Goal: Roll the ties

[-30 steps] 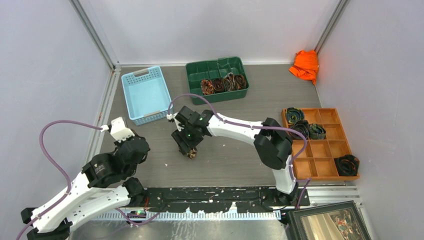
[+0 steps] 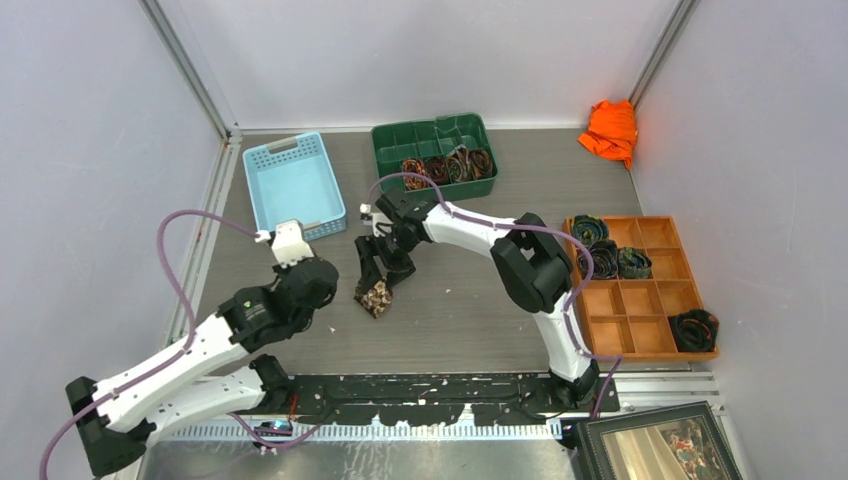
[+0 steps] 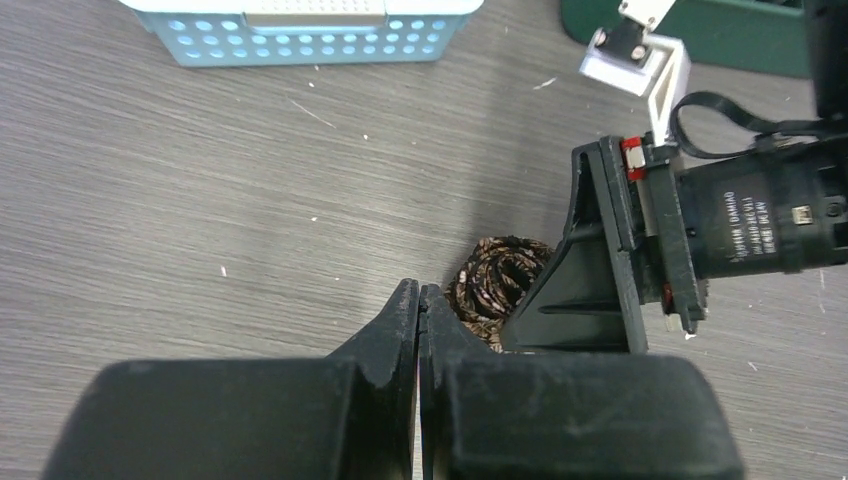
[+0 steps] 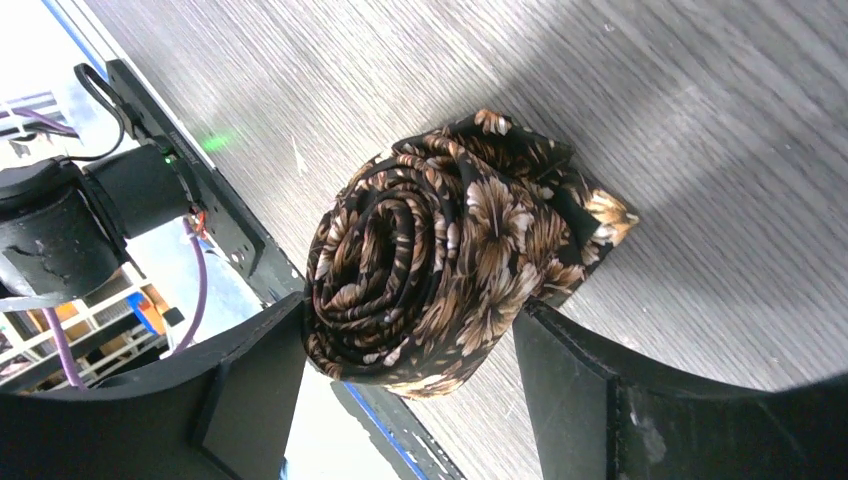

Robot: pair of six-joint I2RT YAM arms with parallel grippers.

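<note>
A rolled dark tie with a tan and brown floral print [image 4: 470, 240] lies on the table, its coil facing the camera in the right wrist view and a loose flap at its far side. My right gripper [image 2: 376, 282] is over it, its fingers parted with the roll between and just ahead of them; whether both touch the cloth is unclear. To the left, my left gripper is shut with nothing visible between its fingertips, pointing toward the tie [image 3: 490, 280]. The right fingers hide part of the roll in the left wrist view.
A green divided box [image 2: 397, 140] at the back holds several rolled ties. An empty blue basket [image 2: 293, 185] stands left of it. The orange divided tray [image 2: 642, 299] on the right holds several dark rolls. Orange cloth [image 2: 611, 132] lies back right. Mid-right table is bare.
The left arm has swung right, toward the tie. My right gripper has shifted slightly right and its fingers have spread, with more of the tie showing in the top view.
</note>
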